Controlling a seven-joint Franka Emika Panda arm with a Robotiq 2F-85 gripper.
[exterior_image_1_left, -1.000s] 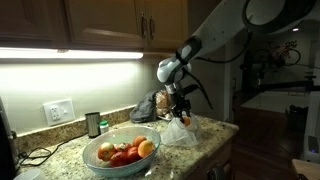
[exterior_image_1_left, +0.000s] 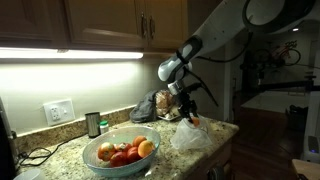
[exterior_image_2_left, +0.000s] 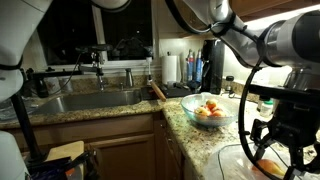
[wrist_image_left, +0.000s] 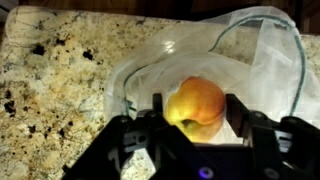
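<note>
A round red-and-yellow fruit (wrist_image_left: 195, 102) lies between the gripper's fingertips in the wrist view. My gripper has one finger on each side of it. The fingers stand well apart, about the fruit's width. Whether both press on it cannot be told. Under and around the fruit spreads a whitish see-through bag (wrist_image_left: 150, 52) with a green edge cord. From exterior view 1, the gripper (exterior_image_1_left: 192, 113) points down at the bag (exterior_image_1_left: 188, 137) near the counter's edge, a spot of orange fruit (exterior_image_1_left: 196, 121) at its tips.
A pale blue-green bowl (exterior_image_1_left: 95, 158) of several fruits stands on the speckled counter (exterior_image_1_left: 63, 160). A dark can (exterior_image_1_left: 93, 125) and a brown bag (exterior_image_1_left: 163, 104) are near the wall. In exterior view 2, counter (exterior_image_2_left: 185, 130) between bowl and edge is clear.
The gripper and the orange fruit have shifted a little to the right over the bag. The bag's top has changed shape slightly; the bowl has not moved.
</note>
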